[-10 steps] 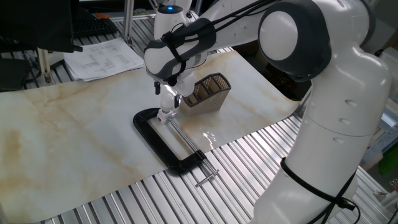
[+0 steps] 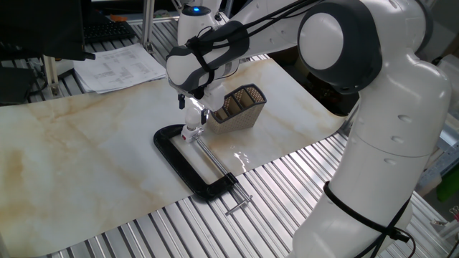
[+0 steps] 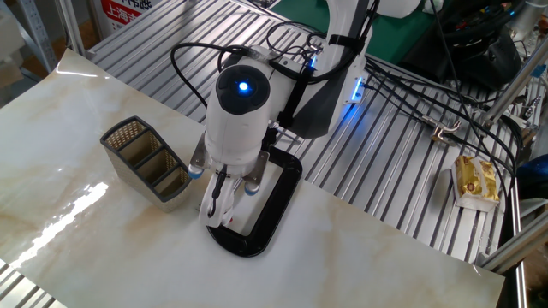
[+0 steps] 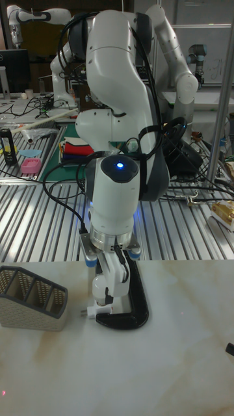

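A large black C-clamp [image 2: 178, 163] lies flat on the marbled sheet, its steel screw [image 2: 213, 157] pointing toward the slatted table edge. My white gripper [image 2: 191, 131] is lowered at the clamp's far end. From the second exterior view, the gripper [image 3: 217, 212] is down beside the rounded end of the black frame [image 3: 267, 224]. In the third view a small pale piece [image 4: 88, 312] sticks out sideways by the gripper [image 4: 104, 303]; I cannot tell whether it is held or part of the clamp. The gap between the fingers is hidden.
A beige mesh organizer [image 3: 143, 174] with several compartments stands close beside the gripper. Papers [image 2: 119, 68] lie at the far left edge. A gold-topped box [image 3: 474, 181] sits on the slatted table. Much of the marbled sheet [image 2: 79, 165] is clear.
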